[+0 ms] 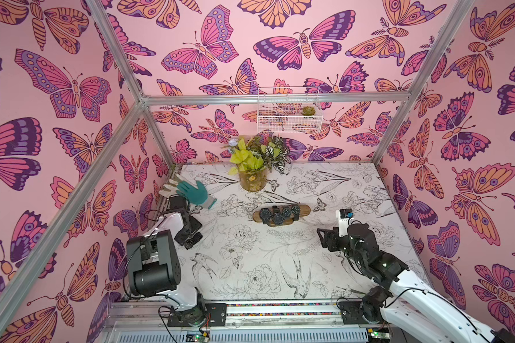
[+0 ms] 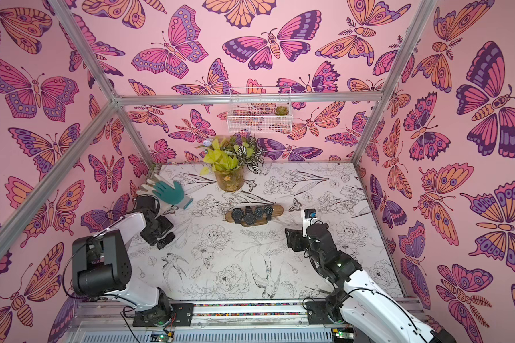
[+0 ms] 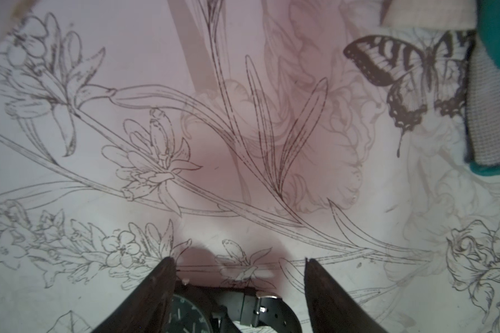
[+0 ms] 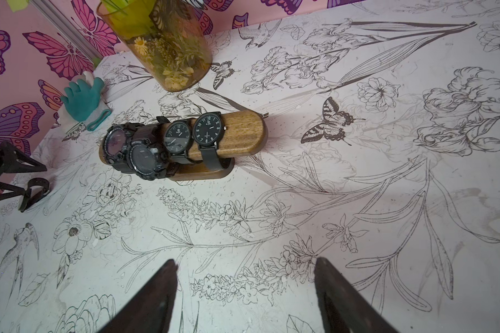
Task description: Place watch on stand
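A loose black watch point(image 1: 193, 240) lies at the left of the table; in the left wrist view its dial point(image 3: 189, 313) and strap show at the bottom edge. My left gripper is just above it, fingers apart on either side, nothing seen held. The wooden stand point(image 1: 303, 210) sits mid-table with several dark watches point(image 4: 208, 129) strapped on it, clearest in the right wrist view. My right gripper is open and empty, right of the stand.
A plant pot point(image 1: 251, 180) stands behind the stand. A teal glove point(image 1: 193, 193) lies at back left. A wire shelf point(image 1: 289, 123) hangs on the back wall. The table's front middle and right are clear.
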